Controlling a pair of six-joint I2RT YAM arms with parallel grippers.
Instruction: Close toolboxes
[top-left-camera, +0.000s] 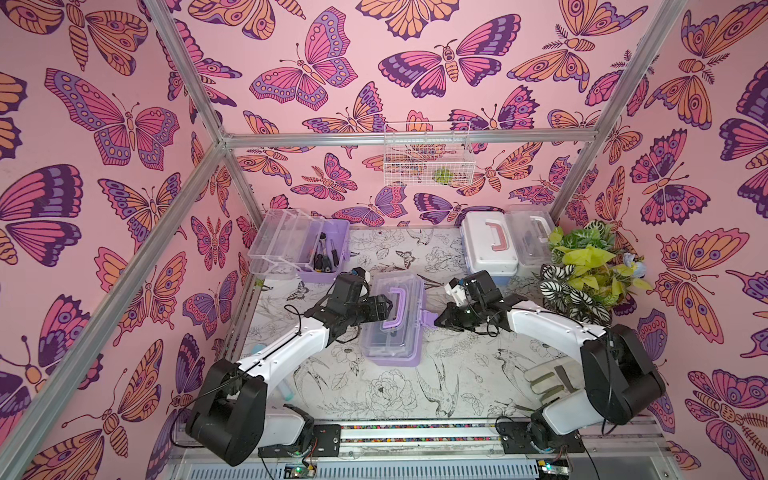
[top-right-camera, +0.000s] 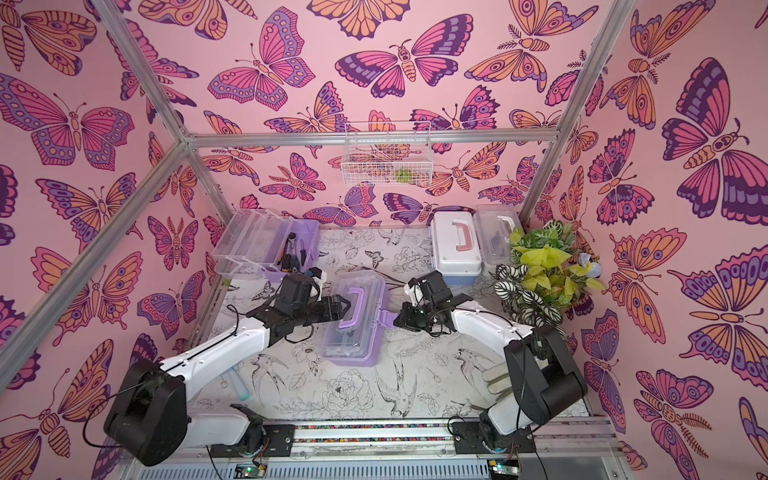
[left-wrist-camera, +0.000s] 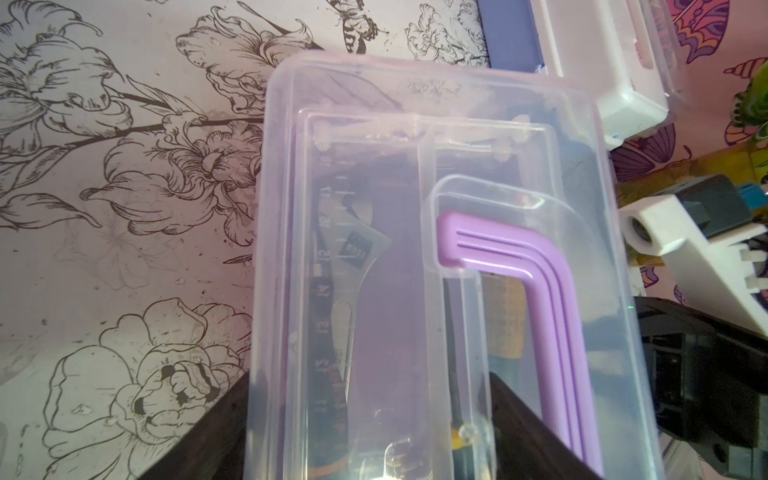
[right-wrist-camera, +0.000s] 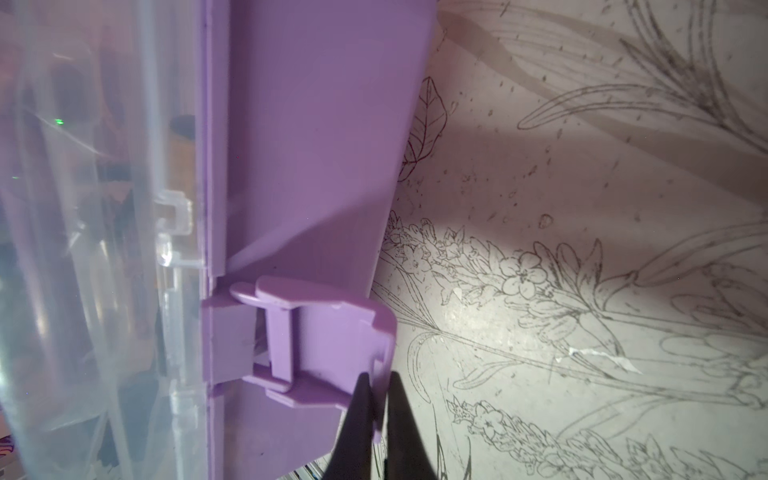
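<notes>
A lilac toolbox (top-left-camera: 376, 340) with a clear lid and purple handle (left-wrist-camera: 552, 320) lies shut-lidded in the middle of the table. My left gripper (top-left-camera: 376, 308) is on its left side, shut on the box; its fingers are dark blurs behind the clear lid in the left wrist view. My right gripper is shut on the box's purple latch (right-wrist-camera: 328, 336), which sticks out from the right side. Another lilac toolbox (top-left-camera: 284, 240) stands open at the back left with tools inside. A white toolbox (top-left-camera: 488, 240) stands at the back right.
A clear case (top-left-camera: 528, 224) stands beside the white toolbox. Plants (top-left-camera: 592, 272) fill the right side. Grey objects (top-left-camera: 552, 384) lie at the front right and a light blue item (top-left-camera: 284, 388) at the front left. A wire basket (top-left-camera: 428, 164) hangs on the back wall.
</notes>
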